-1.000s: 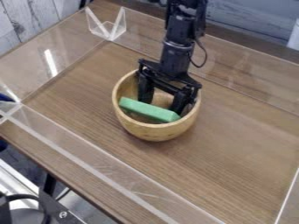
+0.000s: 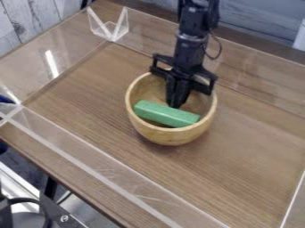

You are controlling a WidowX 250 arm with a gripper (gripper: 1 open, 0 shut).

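Note:
A light wooden bowl (image 2: 173,134) stands in the middle of the table, with a green block (image 2: 167,115) lying in its front part. My black gripper (image 2: 179,93) reaches down from the top into the back of the bowl, just behind the block. Its fingers are small and dark against the bowl's interior; nothing clearly shows held between them, and how they stand is hard to see.
A clear plastic-like corner piece (image 2: 109,27) sits at the back left. The wooden table (image 2: 84,98) is bare around the bowl, with transparent strips along the left and right edges.
The arm has shifted slightly right and up from the green block. The bowl has moved a little to the right, and the block sits slightly farther right with it.

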